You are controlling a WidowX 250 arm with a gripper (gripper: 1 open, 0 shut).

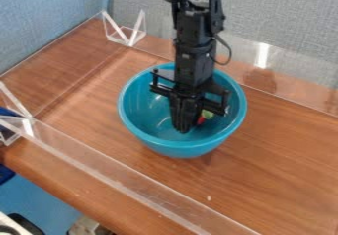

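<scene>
A teal bowl [145, 130] stands on the wooden table. My black gripper [185, 120] reaches down from above into the middle of it, its fingertips low inside and close together. A small red and green object [207, 116] shows partly behind the gripper. Whether anything sits between the fingertips is hidden.
Clear acrylic strips [119, 175] edge the table at the front left and along the back. White frame brackets [126, 34] stand at the back left and left edge. Bare wood [271, 170] lies to the right of the bowl.
</scene>
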